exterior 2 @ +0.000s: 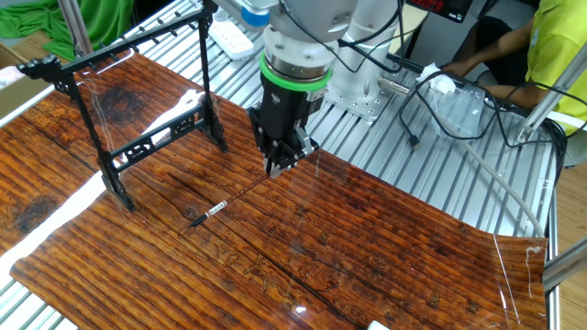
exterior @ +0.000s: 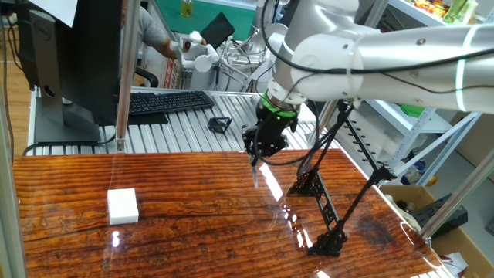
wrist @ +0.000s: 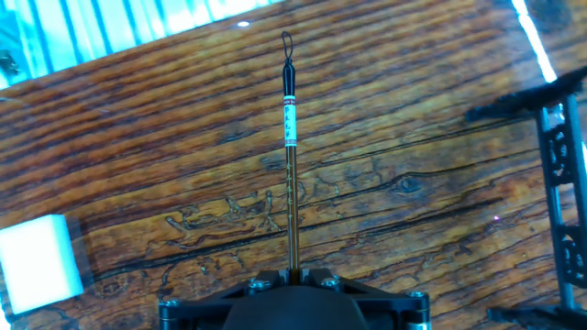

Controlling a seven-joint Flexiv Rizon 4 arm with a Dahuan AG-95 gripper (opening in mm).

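Note:
A slim brown brush (wrist: 292,183) with a white label, a black end and a hanging loop juts out from my gripper, which is shut on it. In exterior view 2 the brush (exterior 2: 216,209) slants down and left from the gripper (exterior 2: 269,170), its loop end low over the wooden tabletop; whether it touches cannot be told. Exterior view 1 shows only a short, pale length of the brush (exterior: 255,177) below the fingers. Beside the gripper stands a black rack (exterior: 328,208) with a notched top bar, empty of brushes.
A white block (exterior: 123,206) lies on the left of the glossy wooden tabletop (exterior: 185,255), which is otherwise clear in the middle. Behind it are a keyboard (exterior: 170,102) and a monitor (exterior: 73,77). A cable hangs beside my wrist, close to the rack.

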